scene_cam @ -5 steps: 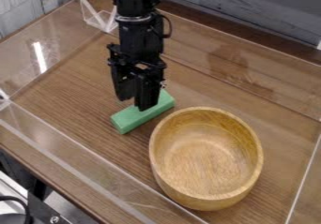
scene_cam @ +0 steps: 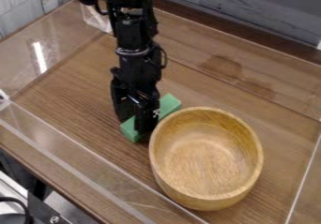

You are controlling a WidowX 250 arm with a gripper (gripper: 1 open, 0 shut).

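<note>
A green rectangular block (scene_cam: 168,110) lies on the wooden table, just left of a wooden bowl (scene_cam: 206,158). My black gripper (scene_cam: 135,119) is lowered onto the block from above, its fingertips at or over the block and covering part of it. Whether the fingers have closed on the block cannot be made out.
The pale round bowl takes up the lower right of the view. The table (scene_cam: 238,68) is clear behind and to the right, and on the left. A dark cable lies at the lower left corner.
My gripper has moved down and toward the front, onto the green block, now covering more of it. The bowl has not moved.
</note>
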